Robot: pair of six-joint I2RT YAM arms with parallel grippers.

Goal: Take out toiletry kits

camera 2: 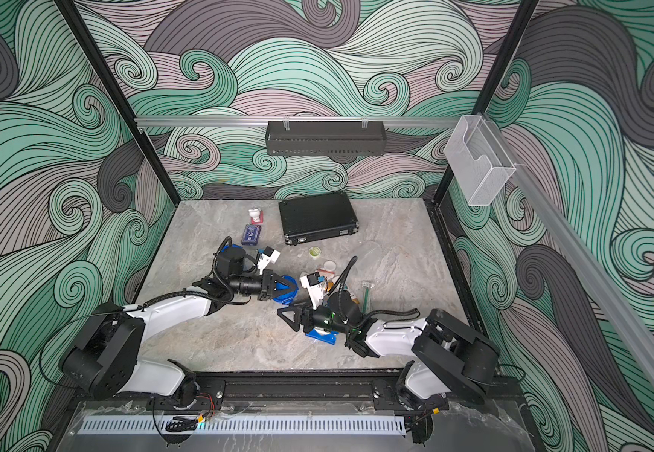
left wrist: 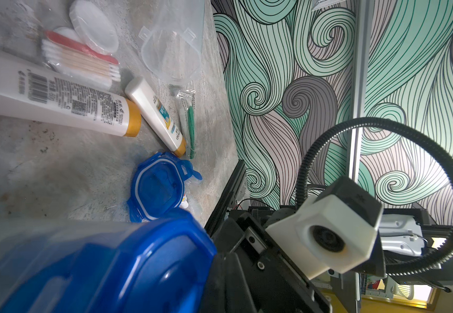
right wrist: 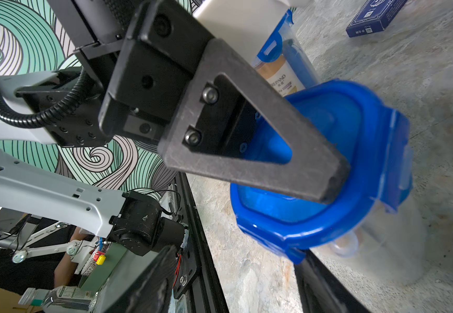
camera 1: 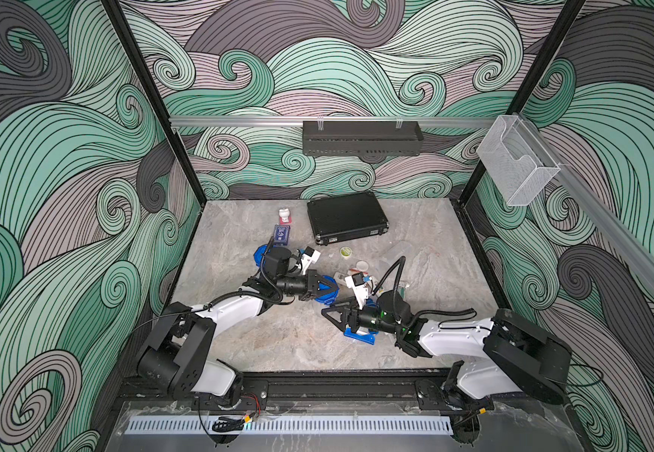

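A clear toiletry container with a blue lid [right wrist: 372,130] stands upright mid-table. My left gripper is shut, its tip lying over this lid in the right wrist view; nothing shows between its fingers. Facing the lid's near edge is my right gripper, fingers spread, with a lid corner close by one fingertip. Toiletries lie on the table in the left wrist view: a large white tube [left wrist: 54,94], a smaller white tube [left wrist: 156,114], a cotton swab pack [left wrist: 80,57] and a green wrapped toothbrush [left wrist: 191,127].
A loose blue lid [left wrist: 158,185] and an empty clear container [left wrist: 171,52] lie nearby. Another blue-topped container holding a bottle [right wrist: 283,78] is behind the left arm. The black case [camera 1: 347,217] and blue card box [camera 1: 281,235] sit farther back. Right-hand table has toiletries and a clear container on it.
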